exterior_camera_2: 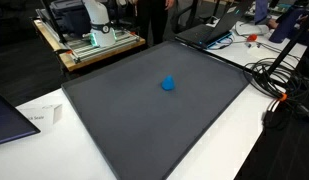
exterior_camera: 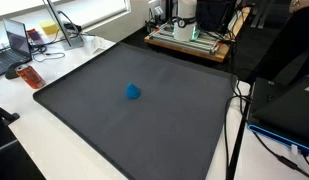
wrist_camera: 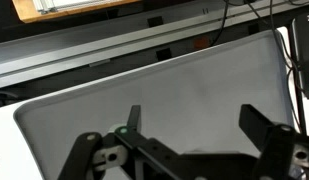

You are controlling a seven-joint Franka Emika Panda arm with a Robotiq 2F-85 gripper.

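A small blue object [exterior_camera: 132, 91] rests on the dark grey board [exterior_camera: 89, 115], somewhat toward the far side in exterior view 1. Exterior view 2 shows the same blue object [exterior_camera_2: 168, 83] with bare board around it. In the wrist view my gripper hangs over the grey board [wrist_camera: 184, 85], its two dark fingers wide apart. Nothing shows between them. I cannot make out the blue object clearly in that view. Neither exterior view shows the gripper.
A red can [exterior_camera: 31, 77] stands off the board's left edge, near a laptop [exterior_camera: 16, 42] and cables. Another cluster of cables [exterior_camera_2: 279, 80] lies right of the board in exterior view 2. A wooden table [exterior_camera_2: 106, 45] stands beyond it. Most of the board is clear.
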